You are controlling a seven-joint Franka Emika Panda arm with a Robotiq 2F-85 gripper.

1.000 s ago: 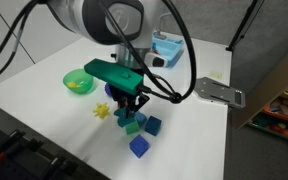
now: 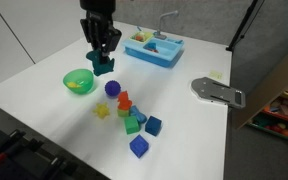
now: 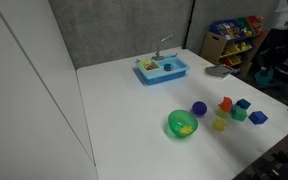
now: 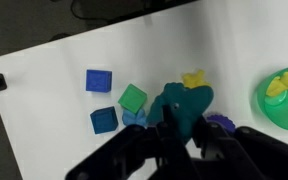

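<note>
A soft-looking teal toy [image 2: 102,66] hangs above the table, with my gripper [image 2: 103,52] shut on it. In the wrist view the teal toy [image 4: 188,101] sticks out between the fingertips and covers part of the table below. The green bowl [image 2: 79,88] stands on the left of the table in exterior view 1, a little left of and below the toy. A yellow toy [image 4: 287,82] lies inside that bowl. In exterior view 2 the teal toy [image 3: 265,75] shows near the right edge, under the arm.
Loose on the table lie a purple toy [image 2: 112,88], a yellow star [image 2: 102,109], an orange piece [image 2: 124,99], a green cube [image 2: 132,125] and several blue pieces. At the back are a blue sink-like tub [image 2: 152,50] and a grey board [image 2: 218,93]. Bare table lies on the right.
From low over the coloured blocks, my gripper has risen and moved back and left with the teal toy, toward the green bowl. The blocks and bowl stay in place.
</note>
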